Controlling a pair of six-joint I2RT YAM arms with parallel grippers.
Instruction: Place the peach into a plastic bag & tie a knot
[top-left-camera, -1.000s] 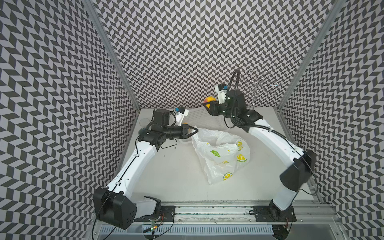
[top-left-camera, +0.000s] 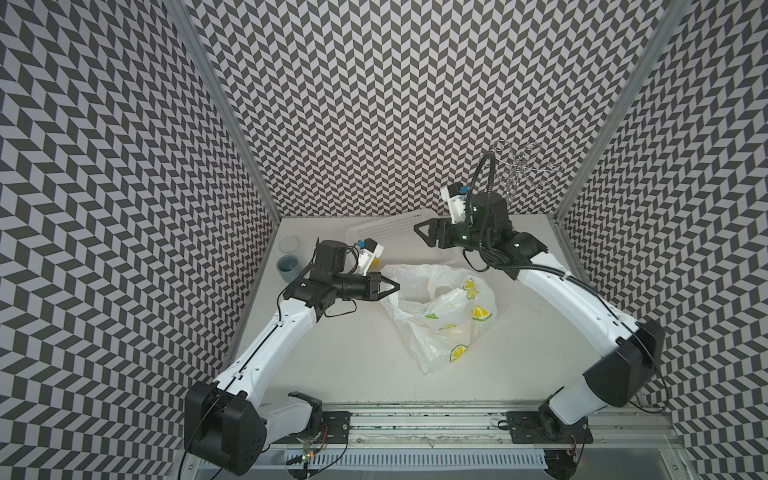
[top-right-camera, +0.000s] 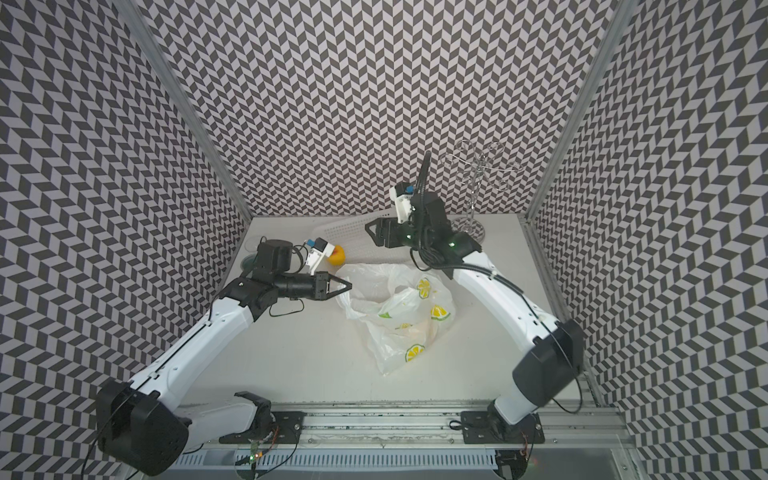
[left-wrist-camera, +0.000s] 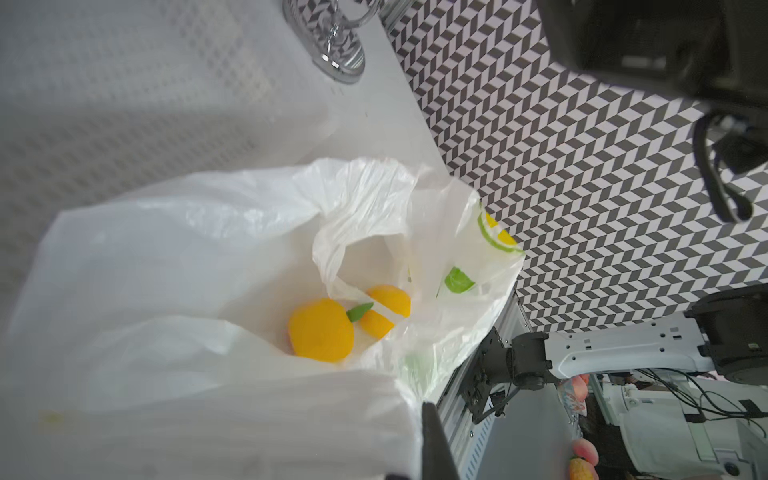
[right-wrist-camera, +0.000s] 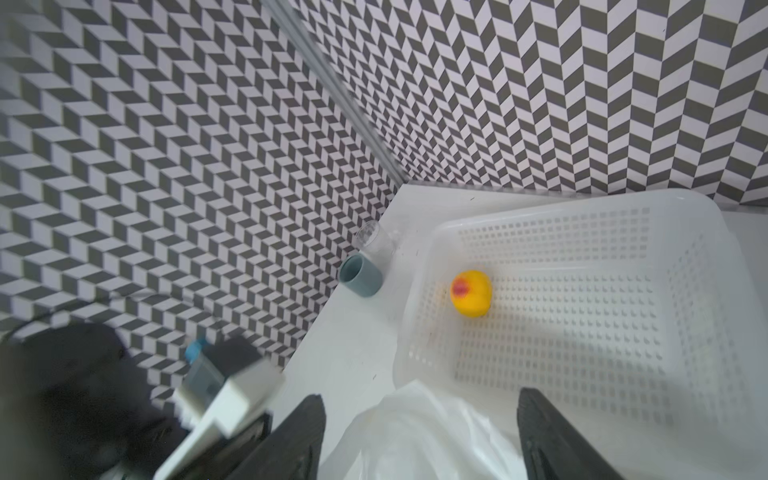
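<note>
In the left wrist view the plastic bag (left-wrist-camera: 184, 400) lies open, with a peach (left-wrist-camera: 320, 329) inside and a second yellow patch beside it, partly behind film. My left gripper (top-left-camera: 392, 288) is shut on the bag's rim at the bag's left side. My right gripper (top-left-camera: 424, 233) is open above the back of the bag, with nothing between its fingers. Another peach (right-wrist-camera: 472, 293), yellow with a red patch, sits in the white basket behind the bag.
The white basket (right-wrist-camera: 696, 272) stands at the back. A blue-grey cup (right-wrist-camera: 360, 277) and a clear cup (right-wrist-camera: 372, 240) are at the back left; a metal stand (top-right-camera: 472, 232) is back right. The front table (top-left-camera: 328, 360) is clear.
The right gripper has let go of a peach and is now empty. My left gripper has moved down and toward the front with the bag's rim.
</note>
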